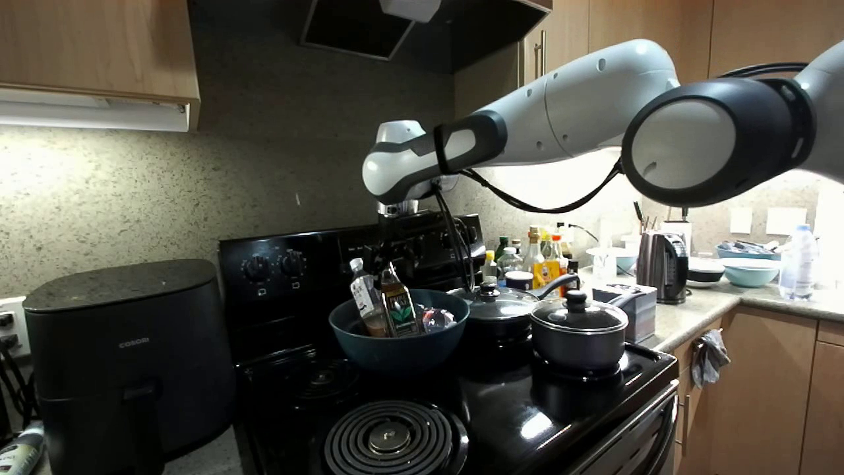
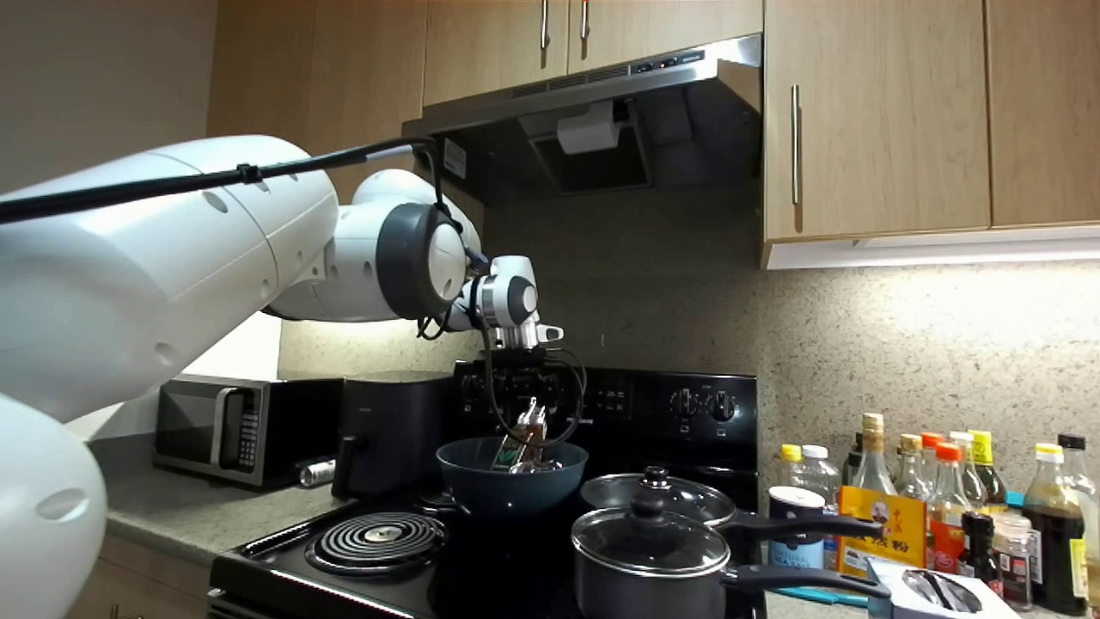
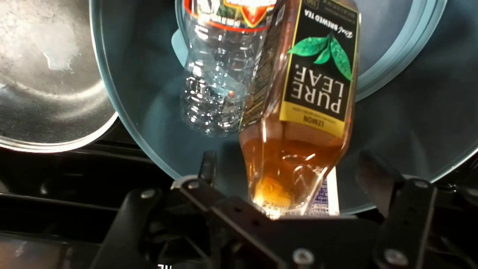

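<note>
A teal pan or bowl (image 1: 395, 349) on the back of the stove holds several bottles. Among them a Pure Leaf lemon tea bottle (image 3: 320, 67) leans with its neck up toward the gripper. My gripper is open; its two fingers stand apart on either side of the bottle's upper part, and the cap end is hidden behind the gripper body. A clear empty bottle (image 3: 219, 85) lies beside it in the bowl. Another bottle with a white label (image 1: 365, 297) leans just left of the tea bottle in exterior view 1.
A lidded pan (image 1: 500, 307) and a lidded pot (image 1: 579, 336) stand right of the bowl. A black air fryer (image 1: 130, 356) is at left. The front left burner (image 1: 389, 437) is bare. Sauce bottles crowd the right counter, and the range hood (image 2: 619, 124) hangs overhead.
</note>
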